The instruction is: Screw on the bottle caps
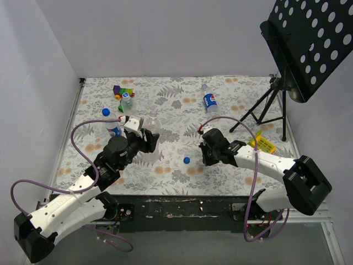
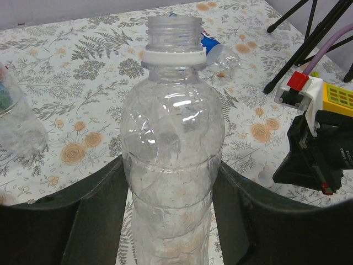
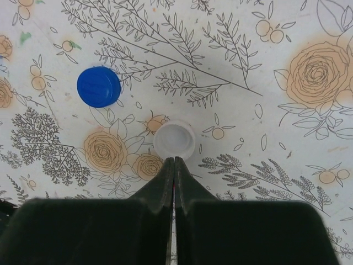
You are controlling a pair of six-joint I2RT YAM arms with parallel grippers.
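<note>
My left gripper is shut around the middle of a clear, uncapped bottle (image 2: 175,118), whose bare threaded neck points up. In the top view this bottle (image 1: 151,130) stands left of centre. My right gripper points down at the table with its fingers closed together, nothing visible between them. Just beyond its fingertips a white cap (image 3: 174,140) lies with its hollow side up. A blue cap (image 3: 99,87) rests to the upper left of it, and the top view shows that blue cap (image 1: 186,160) on the cloth between the two arms.
A blue-capped bottle (image 1: 112,126) and a clear bottle (image 1: 127,103) stand at the left, near colourful blocks (image 1: 122,91). A Pepsi-labelled bottle (image 1: 209,100) is at the back. Black stand legs (image 1: 267,107) and a yellow basket (image 1: 265,143) occupy the right. The table's back centre is free.
</note>
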